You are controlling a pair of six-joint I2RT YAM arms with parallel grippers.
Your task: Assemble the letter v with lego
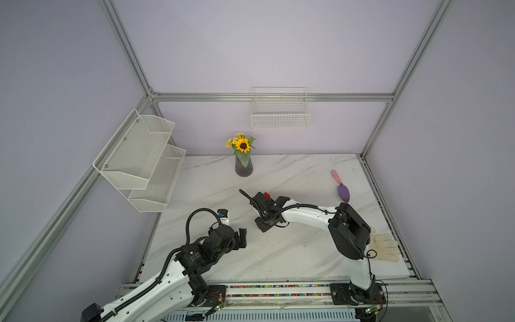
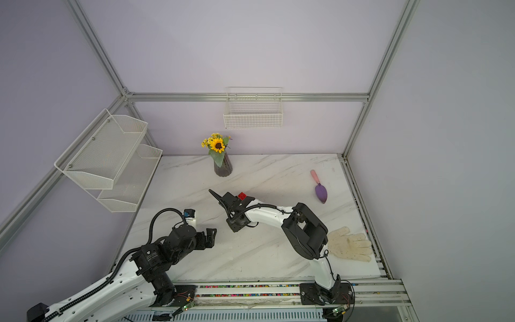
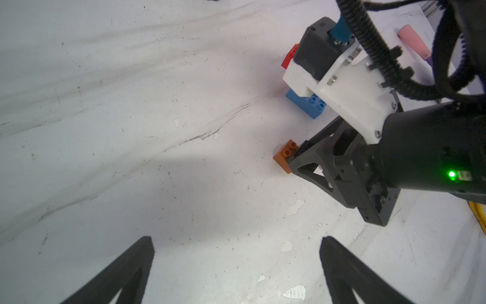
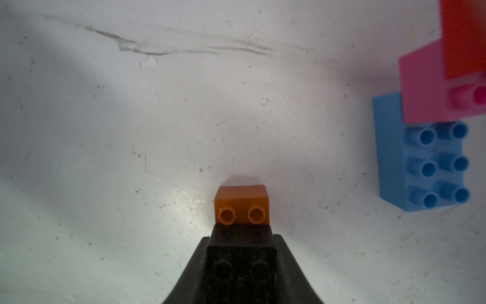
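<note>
In the right wrist view an orange brick [image 4: 242, 198] sticks out from my right gripper, whose fingers are shut on its near part. The left wrist view shows the same orange brick [image 3: 283, 161] low over the table or on it; I cannot tell which. To its right in the right wrist view is a blue brick [image 4: 392, 157] with a pink brick [image 4: 425, 83] on its far end and a red brick [image 4: 464, 38] above that. My left gripper is open and empty, its two fingers wide apart over bare table.
A vase of sunflowers [image 1: 243, 166] stands at the back. A purple spatula [image 1: 343, 192] and a beige glove [image 1: 385, 248] lie on the right. The right arm hides part of the stacked bricks from above. Table space on the left is clear.
</note>
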